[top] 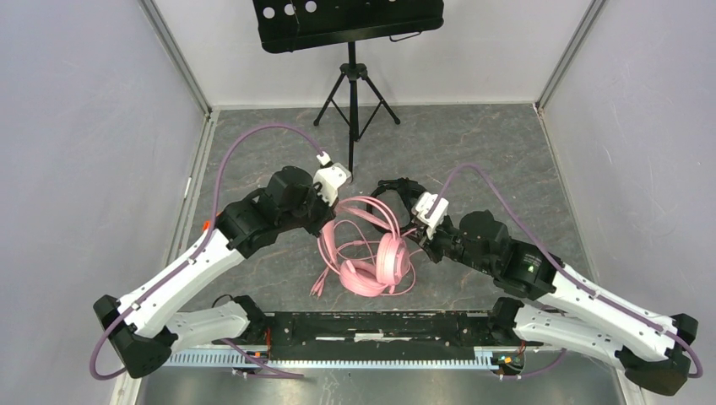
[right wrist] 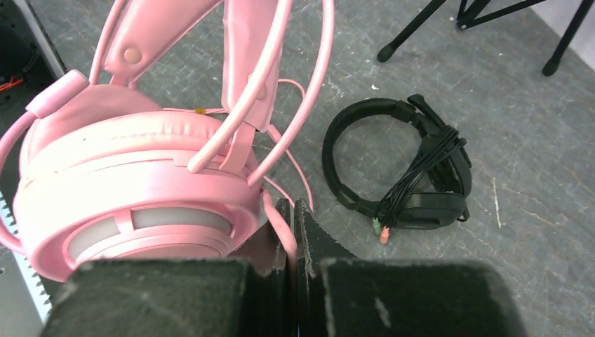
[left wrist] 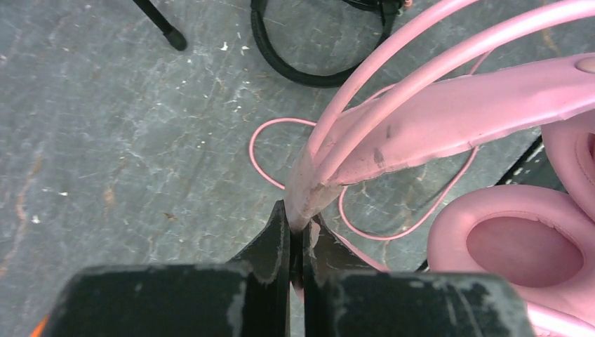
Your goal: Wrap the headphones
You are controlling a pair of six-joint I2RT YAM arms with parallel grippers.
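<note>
Pink headphones hang between the arms, cable loops on the grey floor beneath. My left gripper is shut on the top of their headband. In the right wrist view the earcup fills the left side, and my right gripper is shut on the pink cable, which runs up between its fingers.
A black headset with a bundled cable lies on the floor behind, beside the right gripper. A black music stand stands at the back. The floor is clear at back left and back right.
</note>
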